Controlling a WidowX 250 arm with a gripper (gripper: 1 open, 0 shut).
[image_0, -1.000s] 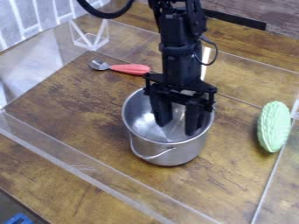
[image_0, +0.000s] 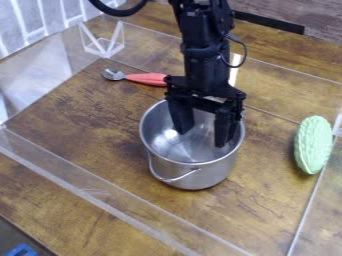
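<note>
A black gripper (image_0: 202, 118) reaches down from the top centre into a silver metal pot (image_0: 190, 170) with a wire handle, in the middle of the table. Its two fingers are apart, at about the height of the pot's rim, and I see nothing held between them. The far part of the pot's inside is partly hidden behind the gripper.
A red-handled utensil (image_0: 144, 78) lies behind the pot at the left. A pale green oval object (image_0: 313, 144) lies at the right. A pale strip (image_0: 235, 68) stands behind the arm. The wooden table (image_0: 74, 150) is clear at front left, with transparent walls at its edges.
The gripper has risen a little out of the pot since about a second ago. The pot and the other objects look unmoved.
</note>
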